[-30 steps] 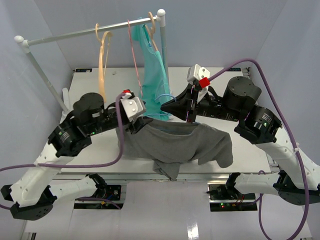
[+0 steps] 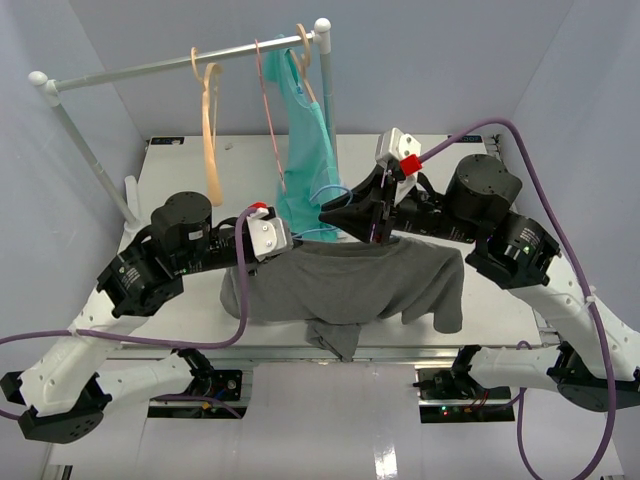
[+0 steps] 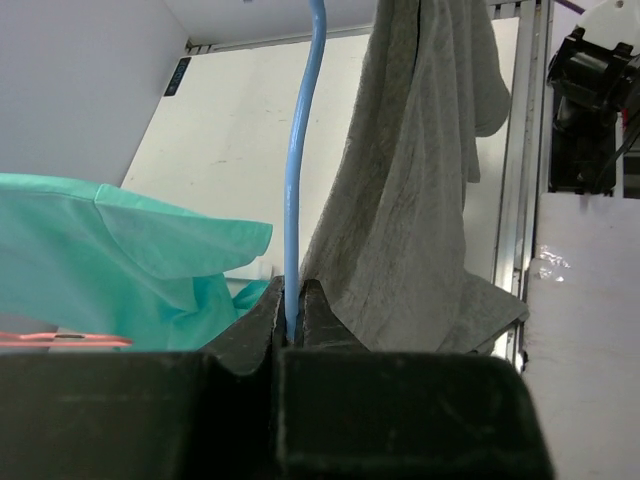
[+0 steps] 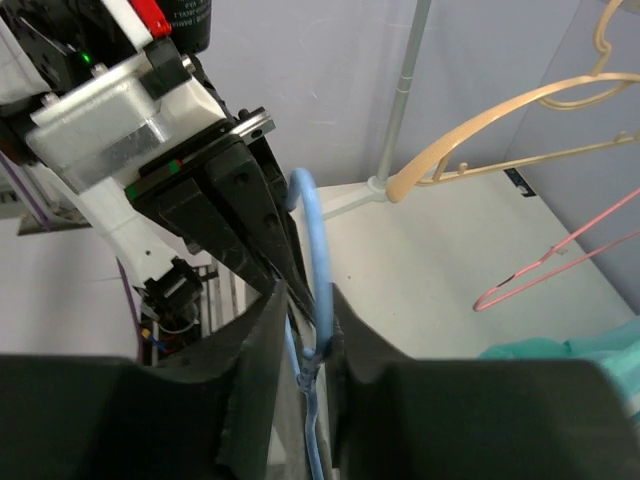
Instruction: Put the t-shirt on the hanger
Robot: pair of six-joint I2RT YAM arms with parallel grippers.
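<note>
A grey t-shirt (image 2: 350, 285) hangs between my two grippers in the top view. A blue hanger (image 3: 298, 150) runs from my left gripper across the left wrist view; the fingers are around its near end. In the right wrist view the hanger (image 4: 318, 255) rises from between the fingers of my right gripper, with other black fingers close behind it. In the top view my left gripper (image 2: 288, 244) is at the shirt's upper left and my right gripper (image 2: 350, 215) higher, at the hanger's hook end.
A rail (image 2: 170, 63) behind holds wooden hangers (image 2: 210, 150), a pink hanger (image 2: 268, 120) and a teal garment (image 2: 305, 150). Grey walls flank the white board (image 2: 190, 165). Both arms fill much of the front sides.
My left gripper has moved slightly down and right, and the shirt's outline has shifted a little. The right arm is nearly unchanged.
</note>
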